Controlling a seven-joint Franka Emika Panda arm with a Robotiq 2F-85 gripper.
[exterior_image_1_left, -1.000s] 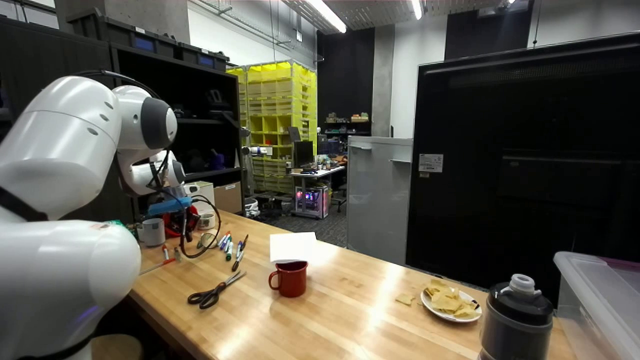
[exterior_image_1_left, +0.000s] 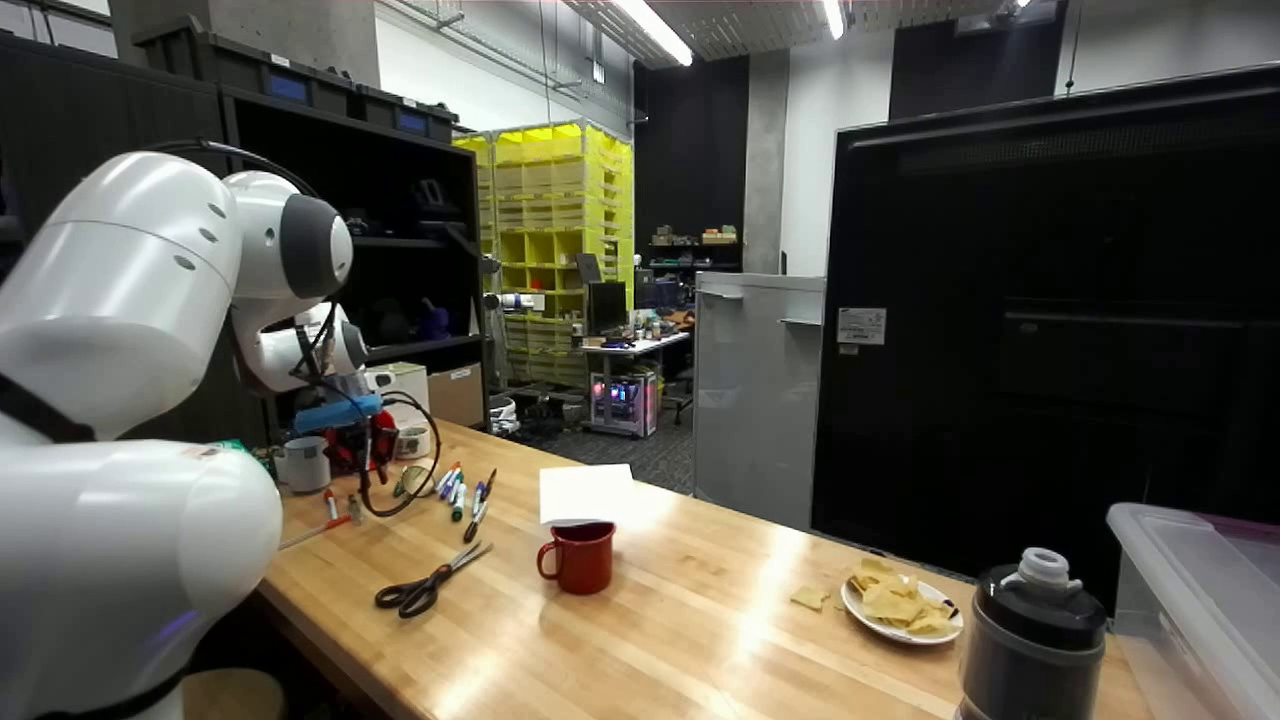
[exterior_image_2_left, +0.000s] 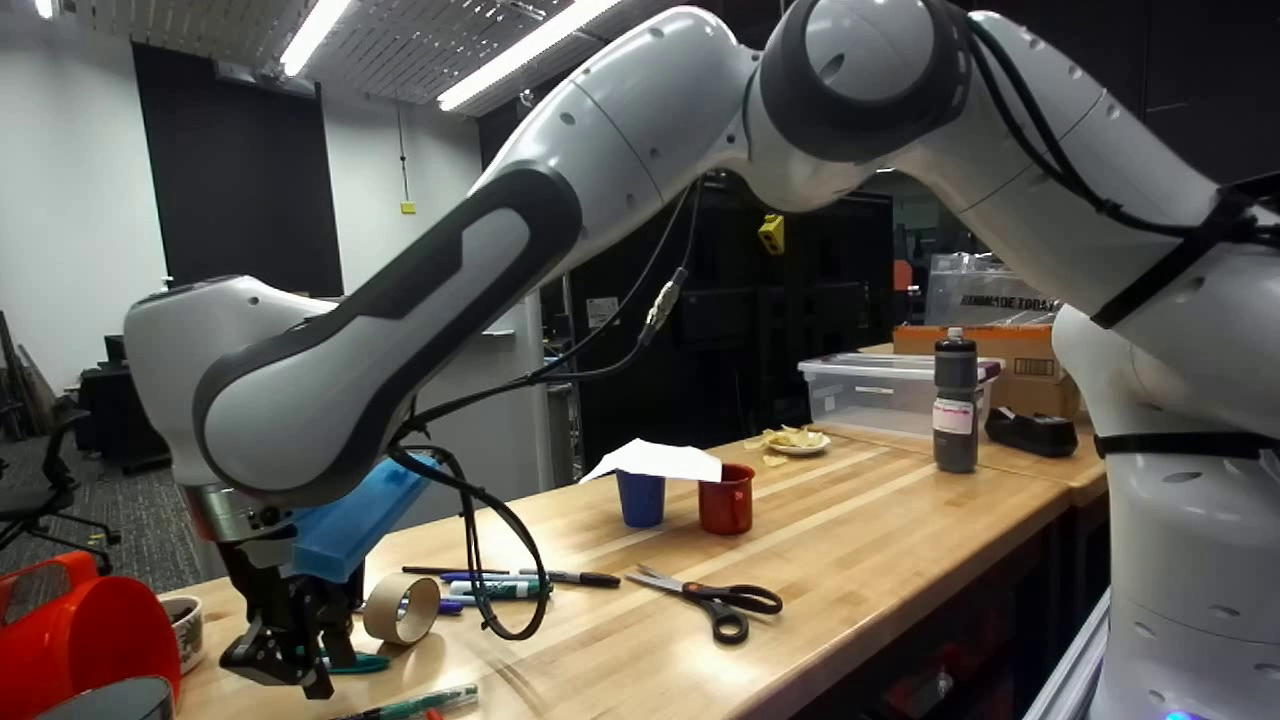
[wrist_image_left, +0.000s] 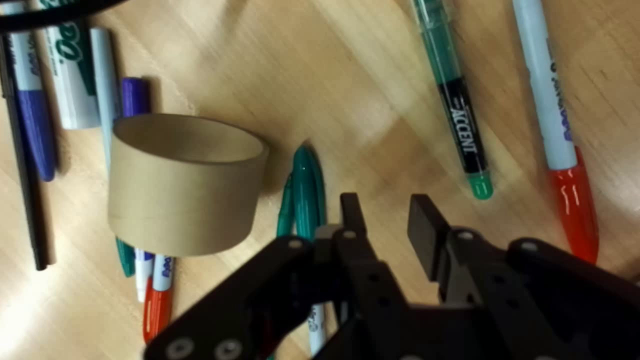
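In the wrist view my gripper is partly open, with bare tabletop showing between its fingertips and nothing held. Just left of the fingers lie teal-capped pens (wrist_image_left: 306, 192), partly hidden beneath the gripper. Further left, a cardboard tape ring (wrist_image_left: 186, 207) stands on the wood. Up and to the right are a green Accent highlighter (wrist_image_left: 459, 114) and a red-capped marker (wrist_image_left: 555, 126), both clear of the fingers. Exterior view 2 shows the gripper low over the table's near-left end, beside the tape ring (exterior_image_2_left: 402, 610).
Several markers (wrist_image_left: 72, 72) crowd beyond the ring. Scissors (exterior_image_2_left: 708, 594), a red mug (exterior_image_2_left: 726, 502) and a blue cup (exterior_image_2_left: 642, 498) under white paper (exterior_image_2_left: 657, 460) stand farther along. A red container (exterior_image_2_left: 102, 642) sits close to the gripper. The table's middle has free room.
The arm's end has shifted only very slightly in exterior view 1. The objects on the table look unmoved.
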